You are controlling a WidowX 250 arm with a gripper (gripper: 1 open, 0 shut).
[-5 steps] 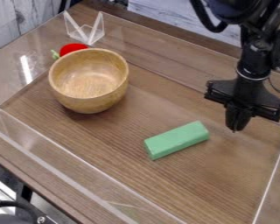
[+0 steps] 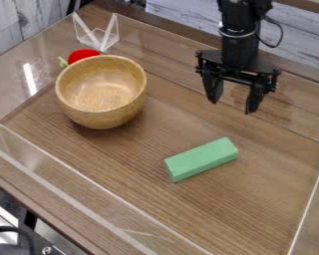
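My black gripper (image 2: 235, 92) is at the upper right over the wooden table, open, its fingers pointing down with nothing seen between them. A green block (image 2: 201, 158) lies below it, toward the middle front. A wooden bowl (image 2: 101, 90) sits at the left. A small red object (image 2: 88, 56) with some green lies behind the bowl.
The tabletop (image 2: 255, 199) is otherwise clear to the right and front. A white wire-like object (image 2: 101, 30) stands at the back left near the red object. A dark cable or object sits at the lower left edge.
My gripper has moved up and to the left, away from the right edge. The block, bowl and red object have not moved.
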